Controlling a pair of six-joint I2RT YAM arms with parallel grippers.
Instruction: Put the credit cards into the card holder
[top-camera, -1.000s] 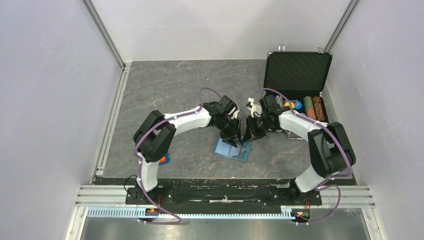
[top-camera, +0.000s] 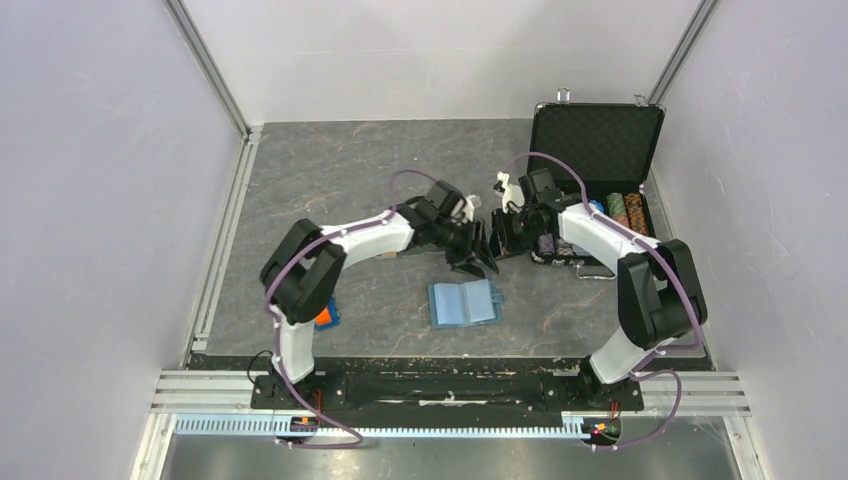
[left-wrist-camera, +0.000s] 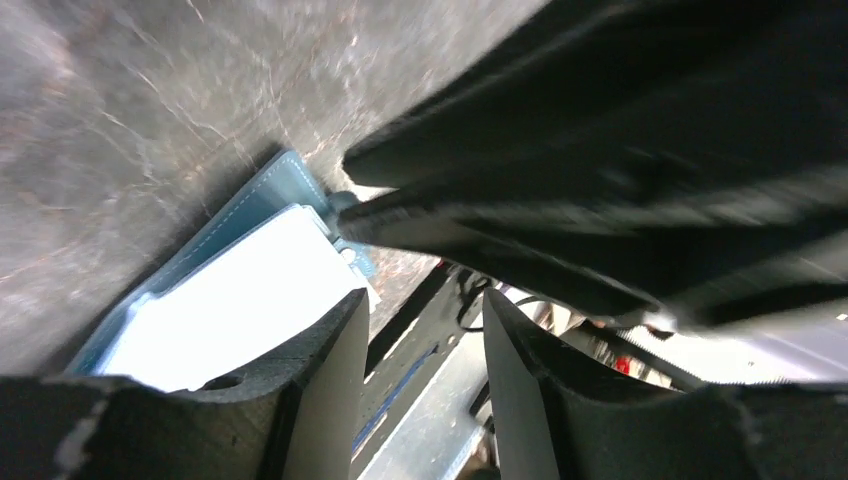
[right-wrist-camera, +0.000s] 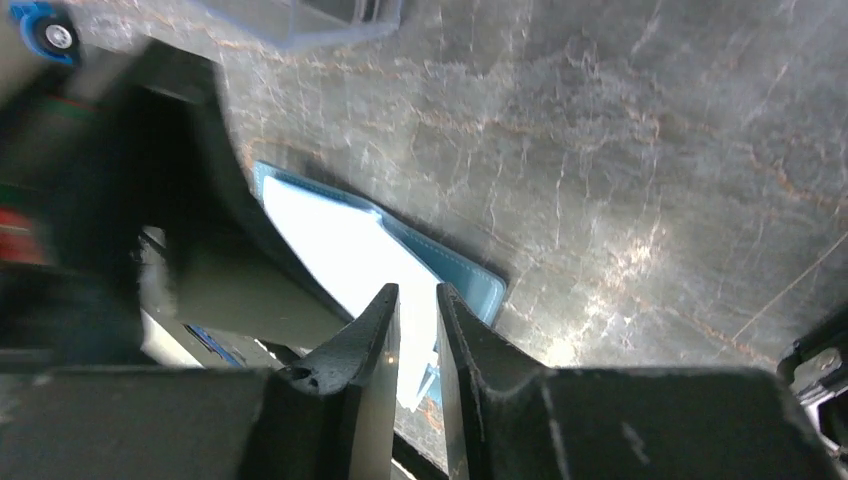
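The blue card holder (top-camera: 450, 303) lies open on the table, pale inner sleeves facing up; it also fills the lower left of the left wrist view (left-wrist-camera: 220, 290) and sits below centre in the right wrist view (right-wrist-camera: 470, 280). My left gripper is above it, open, with nothing between its fingers. My right gripper hangs near it on the upper right, part open, with nothing clearly held between its fingertips. An orange-and-blue item (top-camera: 325, 316) lies at the left, partly behind the left arm.
An open black case (top-camera: 595, 140) with poker chips stands at the back right, close to the right arm. The back left of the table (top-camera: 340, 165) is clear. Both arms meet closely over the middle.
My left gripper has moved up and back off the card holder, uncovering it. The holder now lies straighter than a second ago. My right arm has shifted slightly toward the back.
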